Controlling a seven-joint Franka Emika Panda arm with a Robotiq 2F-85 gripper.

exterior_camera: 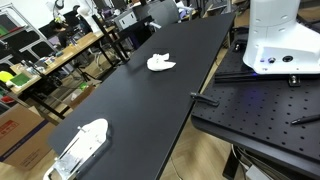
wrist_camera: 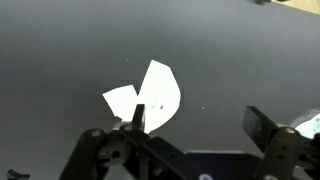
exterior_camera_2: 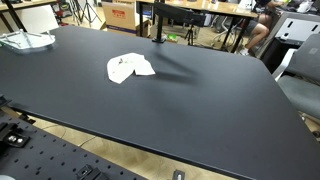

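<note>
A crumpled white paper or cloth piece (exterior_camera: 160, 63) lies on the dark table (exterior_camera: 130, 105). In exterior view 2 the same white piece (exterior_camera_2: 128, 67) rests left of the table's middle, with a pointed flap to its right. From the wrist view I look down on the white piece (wrist_camera: 158, 95), beyond my fingers and apart from them. My gripper is open, its two dark fingertips wide apart at the lower edge, nothing held between them. The exterior views do not show the gripper's fingers.
A white plate-like dish (exterior_camera: 80, 146) sits near the table's other end; part of a round dish (wrist_camera: 310, 126) shows at the wrist view's right edge. A black tool (exterior_camera: 205, 99) lies on the robot's base. Most of the tabletop is bare.
</note>
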